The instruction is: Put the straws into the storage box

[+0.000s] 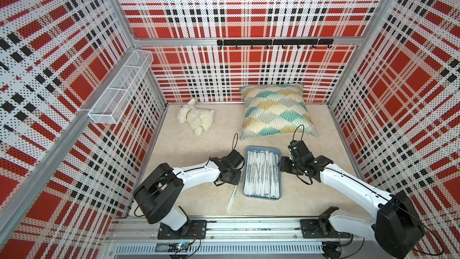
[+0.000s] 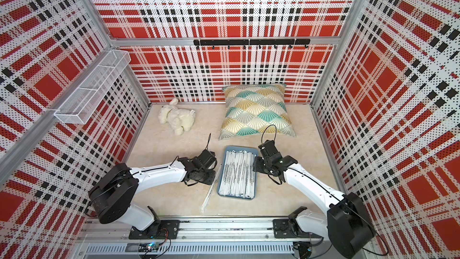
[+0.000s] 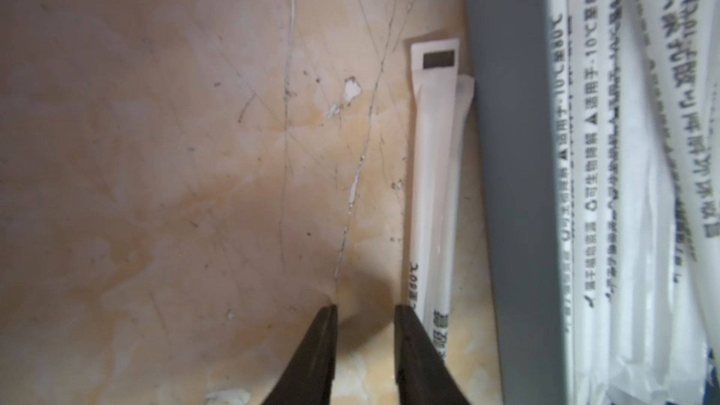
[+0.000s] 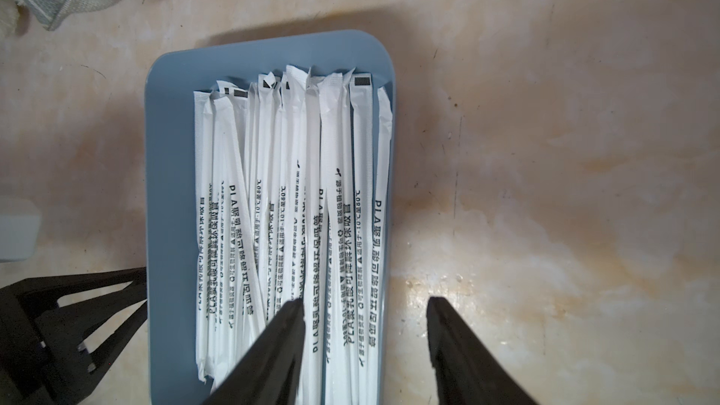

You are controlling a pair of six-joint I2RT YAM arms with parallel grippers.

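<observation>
Two paper-wrapped straws (image 3: 433, 180) lie side by side on the table, just left of the storage box and parallel to it. The blue-grey box (image 4: 166, 180) holds many wrapped straws (image 4: 300, 217) in a dense layer. My left gripper is low beside the box, part open with nothing between its fingers. Its right finger (image 3: 408, 337) overlaps the loose straws in the left wrist view, hiding their near part; whether it touches them I cannot tell. At the box's right side, my right gripper is open and empty, above the right rim.
A patterned cushion (image 1: 275, 110) lies behind the box, and a cream plush toy (image 1: 196, 117) sits at the back left. A white wire basket (image 1: 122, 88) hangs on the left wall. Table to the right of the box is bare.
</observation>
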